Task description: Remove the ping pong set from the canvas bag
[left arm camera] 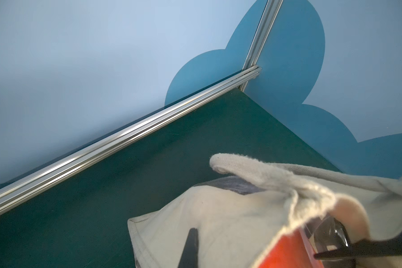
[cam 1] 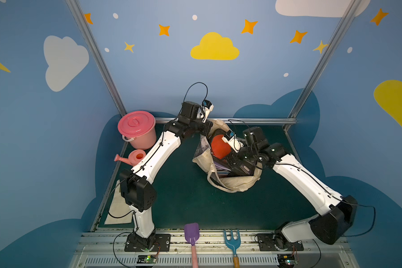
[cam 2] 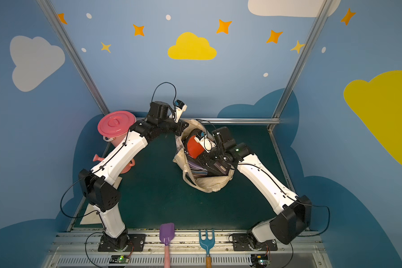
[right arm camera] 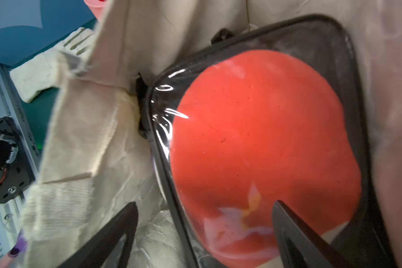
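Observation:
The beige canvas bag (cam 1: pixel 227 183) (cam 2: pixel 210 183) stands mid-table, holding the ping pong set (right arm camera: pixel 263 147) (cam 1: pixel 218 145), a black zipped case with a red round face, and other dark items. My left gripper is shut on the bag's back-left rim, the canvas held between its fingers; its fingers are hidden in the top views. My right gripper is open inside the bag's mouth, over the ping pong set. Its black finger is reaching in from the right of the left wrist view, over the bag.
A pink lidded bucket (cam 1: pixel 136 122) and pink watering can (cam 1: pixel 130 159) stand at the left, with white gloves (right arm camera: pixel 44 67) near them. A purple shovel (cam 1: pixel 192 230) and blue fork (cam 1: pixel 232 241) lie at the front. The right side of the table is clear.

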